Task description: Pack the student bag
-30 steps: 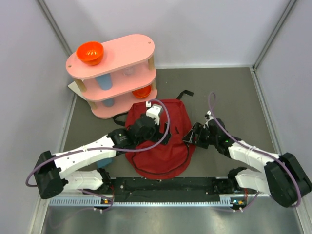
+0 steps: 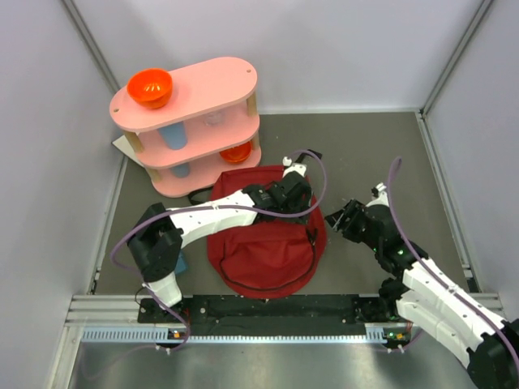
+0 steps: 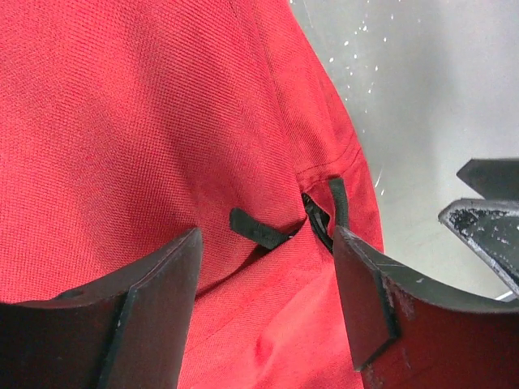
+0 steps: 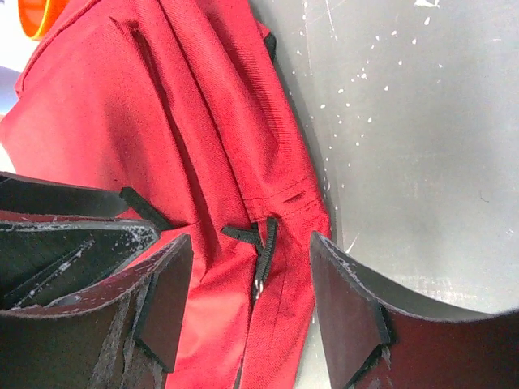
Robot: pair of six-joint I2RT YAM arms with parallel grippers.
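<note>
The red bag (image 2: 268, 251) lies flat on the table, a dark zipper line running across its front. Over the bag's right side is my left gripper, its fingers part open and empty above the black zipper pulls (image 3: 258, 228). In the right wrist view, my right gripper is part open with nothing between its fingers. The zipper pulls (image 4: 270, 239) show beyond its fingertips, near the bag's edge. From the top, the right gripper (image 2: 331, 224) is just right of the bag. Each wrist view also catches the other gripper's dark fingertips.
A pink shelf (image 2: 195, 89) with orange bowls (image 2: 150, 87) and blue cups stands behind the bag at the left. A blue object (image 2: 180, 263) lies partly hidden behind the left arm. Bare grey table (image 2: 365, 146) is free at the back right.
My left gripper has swung rightward across the bag to its right side. My right gripper has drawn back to the right, off the bag's edge. The bag looks unmoved.
</note>
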